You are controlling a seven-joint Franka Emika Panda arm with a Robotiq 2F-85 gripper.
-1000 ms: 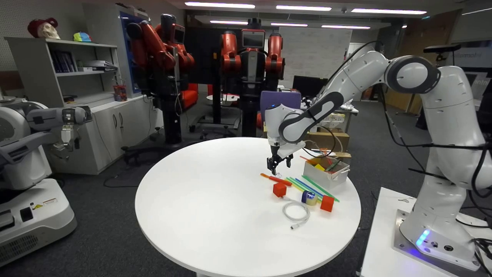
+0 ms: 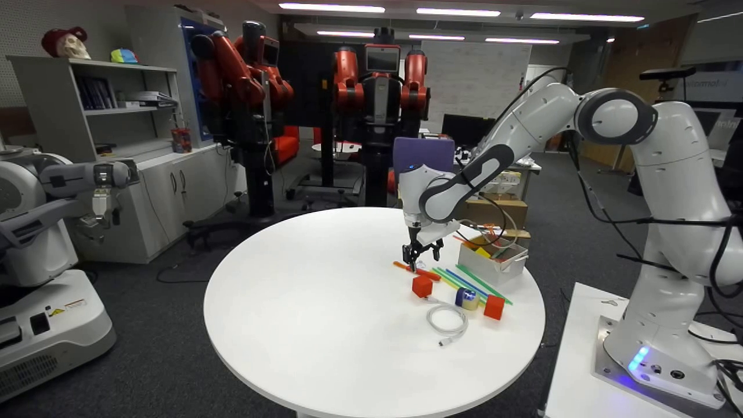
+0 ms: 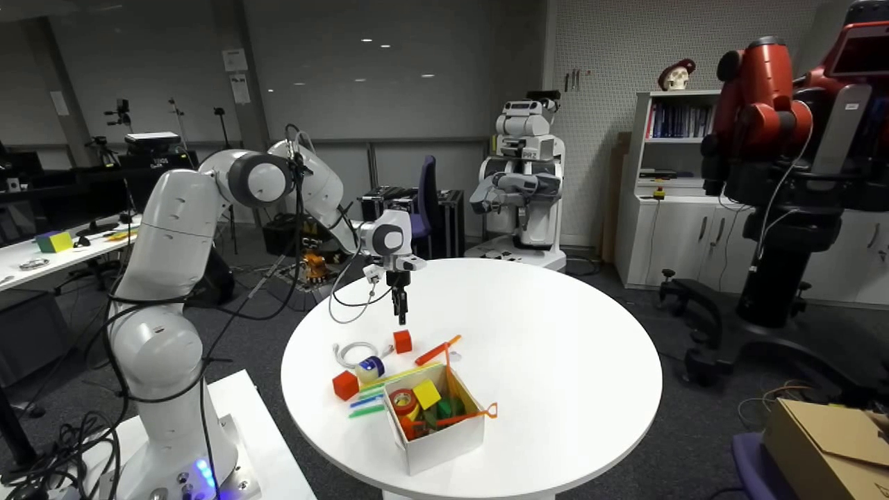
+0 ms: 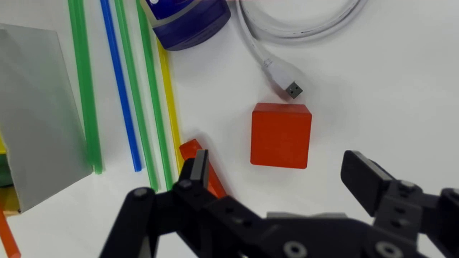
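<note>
My gripper is open and empty, its two dark fingers spread wide in the wrist view. A red cube lies on the table a little ahead of the gap between them, touched by neither. In exterior view 1 the gripper hangs above the table, behind that same cube. Exterior view 2 has the gripper above and behind the cube. An orange-red stick is partly hidden by the left finger.
A white box of mixed items stands beside several straws. Close by are a blue-capped jar, a coiled white cable and a second red cube. Most of the white table is clear.
In exterior view 1 the gripper has come down slightly toward the table. The cubes and other table items have not moved.
</note>
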